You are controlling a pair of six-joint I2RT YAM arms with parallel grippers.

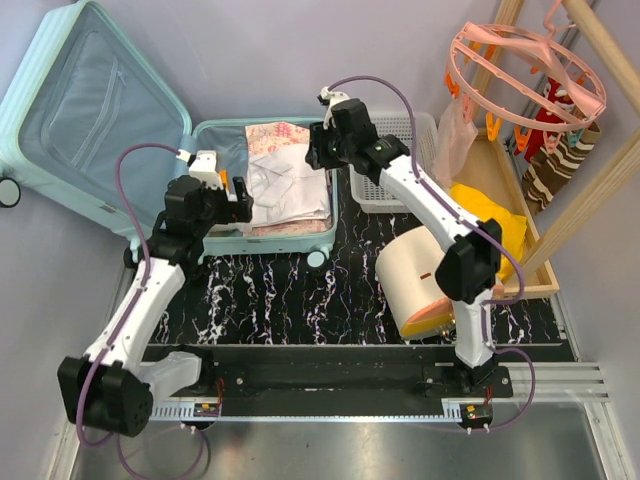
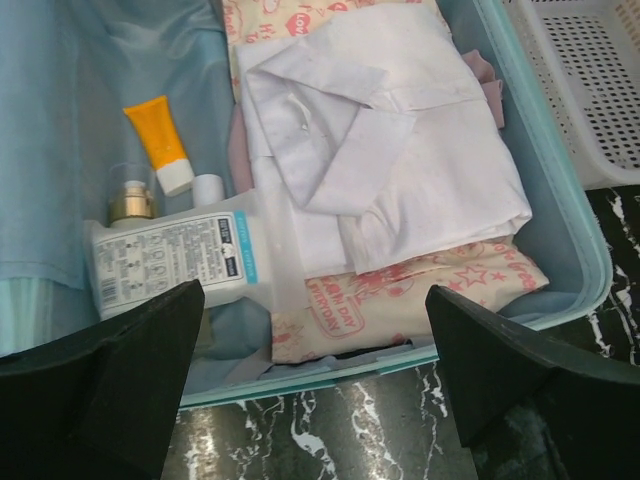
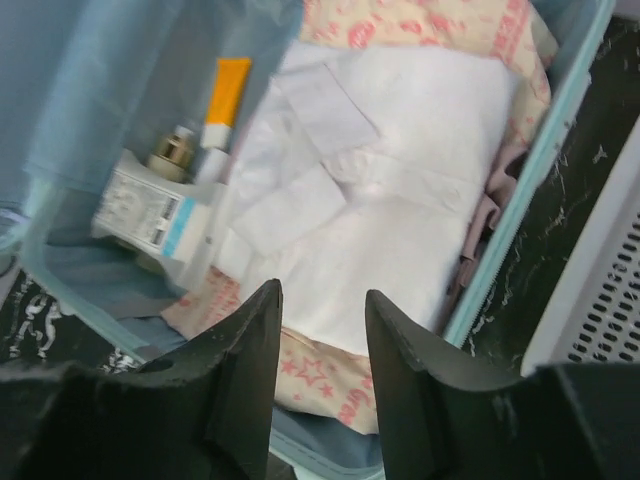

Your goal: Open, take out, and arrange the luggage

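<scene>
The open light-blue suitcase (image 1: 225, 132) holds folded white clothes (image 2: 380, 150) on pink printed fabric (image 2: 360, 310). Along its left side lie a labelled pouch (image 2: 180, 260), an orange tube (image 2: 150, 130) and small bottles (image 2: 132, 206). My left gripper (image 1: 236, 200) stands open over the suitcase's left part, empty. My right gripper (image 1: 322, 145) hangs above the suitcase's right side, over the clothes, its fingers parted with nothing seen between them.
A white perforated basket (image 1: 400, 125) sits right of the suitcase. A wooden rack with a pink hanger ring (image 1: 525, 45) and yellow cloth (image 1: 490, 220) stands at the right, beside a cream cylindrical object (image 1: 400, 275). The black marble floor in front is mostly clear.
</scene>
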